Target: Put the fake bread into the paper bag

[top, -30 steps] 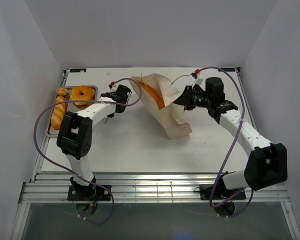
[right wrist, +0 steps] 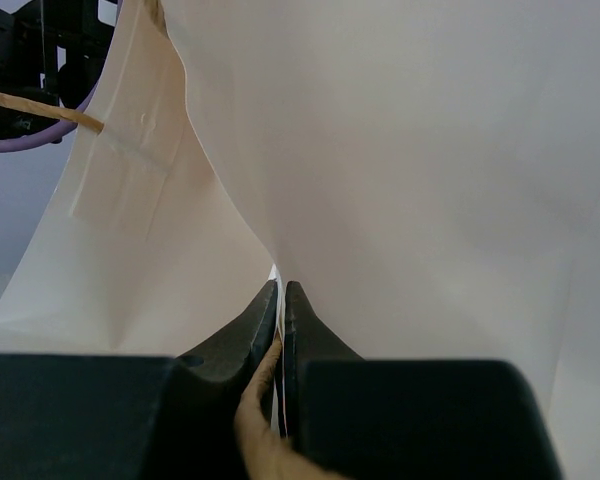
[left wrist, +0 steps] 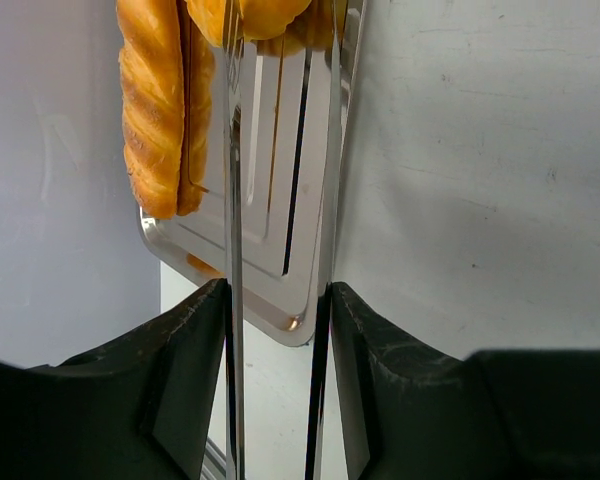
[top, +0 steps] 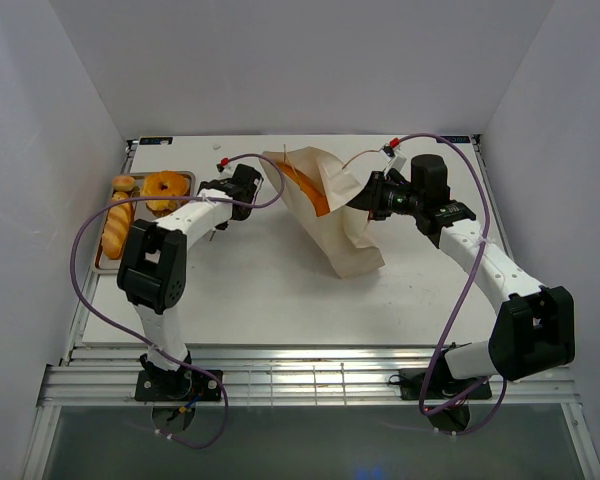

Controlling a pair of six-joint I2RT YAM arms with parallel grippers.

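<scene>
In the top view, the pale paper bag (top: 335, 225) leans at centre, its mouth up and orange showing inside; I cannot tell what that is. My right gripper is shut on the bag's paper edge. Fake breads lie on the tray (top: 100, 262) at left: a long loaf (top: 116, 230), a ring-shaped bread (top: 165, 186) and a small bun (top: 124, 183). Beside the tray, my left gripper stands open, thin metal strips running up between its fingers. Through the left wrist view, these strips reach over breads (left wrist: 265, 15) at the top edge; contact is unclear.
The white table (top: 250, 305) is bare in front of the bag and between the arms. Grey walls close in the left, right and back. A purple cable (top: 80, 262) loops from the left arm over the tray.
The left arm has shifted very slightly to the right. The right arm, the bag and the breads stay where they were.
</scene>
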